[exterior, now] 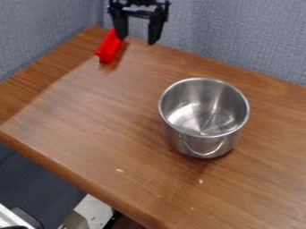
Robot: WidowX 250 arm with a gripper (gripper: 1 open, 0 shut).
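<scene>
My black gripper (138,22) hangs at the top centre of the camera view, above the back of the table, its two fingers pointing down and apart. A red cylindrical object (110,46) lies at the back left, just below and left of the gripper, partly behind it. A shiny steel pot (203,117) stands on the right of the wooden table.
Grey padded walls border the table at the back and left. The middle and front left of the wood surface are clear. A dark gap lies beyond the front left edge.
</scene>
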